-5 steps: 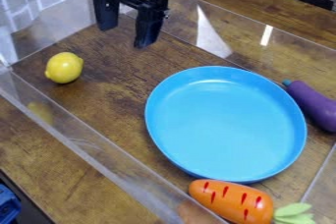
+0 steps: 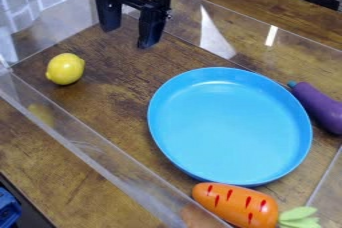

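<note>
My gripper [image 2: 131, 28] is at the top left of the camera view, dark, pointing down with its fingers apart and nothing visible between them. Below and left of it a yellow lemon [image 2: 64, 69] lies on the wooden surface. A large blue plate [image 2: 229, 125] fills the centre right, empty. A purple eggplant [image 2: 318, 108] lies at the right edge, and an orange carrot [image 2: 237, 202] with a pale green top lies at the bottom right.
Clear plastic walls [image 2: 100, 167] border the work area. A dark blue object [image 2: 11, 212] shows at the bottom left corner. The wood between lemon, plate and gripper is bare.
</note>
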